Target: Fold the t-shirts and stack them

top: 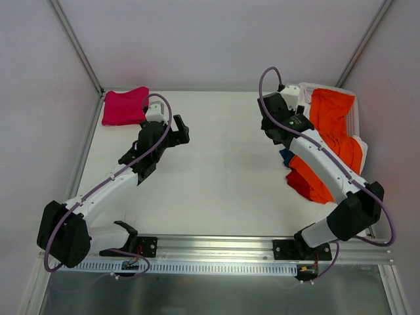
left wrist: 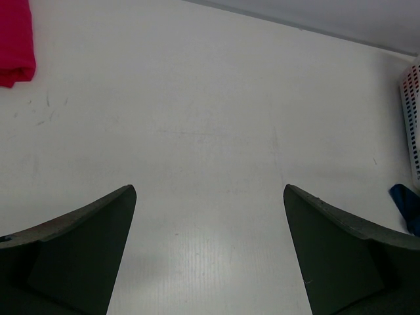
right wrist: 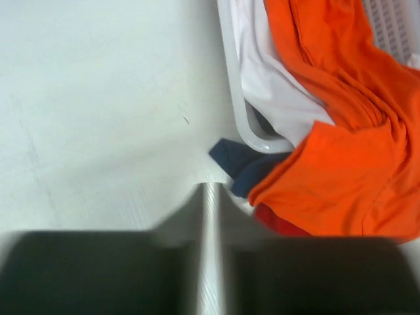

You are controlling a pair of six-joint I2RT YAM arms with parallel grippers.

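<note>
A red folded shirt (top: 125, 105) lies at the back left, also seen in the left wrist view (left wrist: 14, 42). Orange shirts (right wrist: 328, 177) spill from a white basket (right wrist: 236, 85) at the right, with a white shirt (right wrist: 282, 105) inside and dark blue (right wrist: 233, 157) and darker red (right wrist: 279, 223) cloth beside it. My left gripper (top: 180, 131) stands open above the left-centre table, empty. My right gripper is blurred above the table just left of the pile; its fingers sit close with a narrow gap and no cloth visible between them.
The middle and front of the white table (top: 223, 170) are clear. Walls enclose the table at the back and both sides.
</note>
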